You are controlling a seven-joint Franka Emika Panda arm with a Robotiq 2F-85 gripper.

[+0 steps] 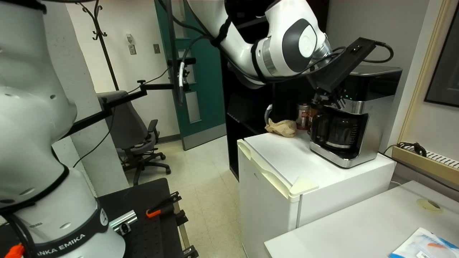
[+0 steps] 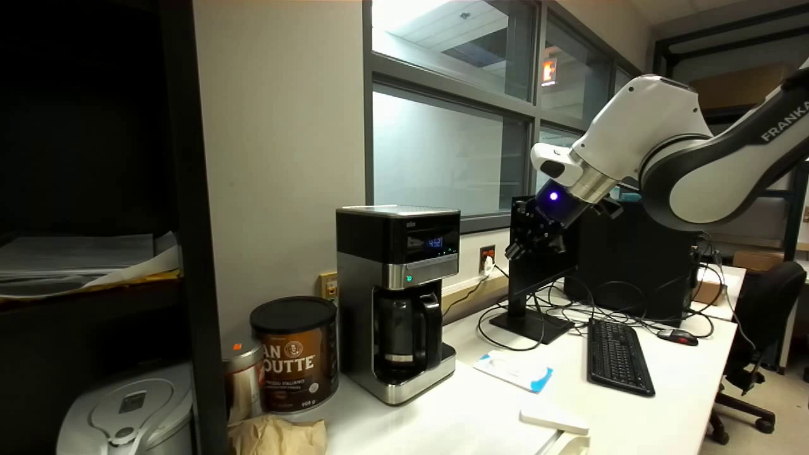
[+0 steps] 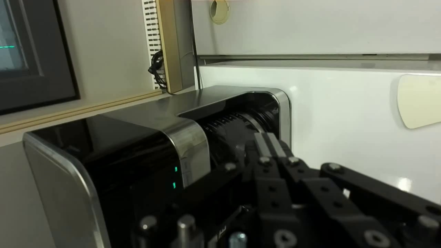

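Observation:
A silver and black coffee maker (image 1: 381, 129) stands upright on the white fridge top (image 1: 279, 150), with a dark glass carafe (image 1: 342, 132) inside it. My gripper (image 1: 340, 104) is in front of its upper panel in exterior view 1, covering the clock display. From exterior view 2, the gripper (image 2: 535, 250) appears right of the coffee maker (image 2: 356, 303), with a visible gap between. In the wrist view the gripper is shut, its fingertips together and nothing seen between them. Behind the fingers lies the carafe (image 3: 231, 128), partly hidden.
A brown coffee can (image 2: 296, 364), a metal canister (image 2: 244, 383) and a crumpled paper bag (image 2: 280, 436) stand left of the machine. A monitor (image 2: 523, 265) and keyboard (image 2: 618, 352) occupy the white desk beyond. Open space lies over the fridge's front.

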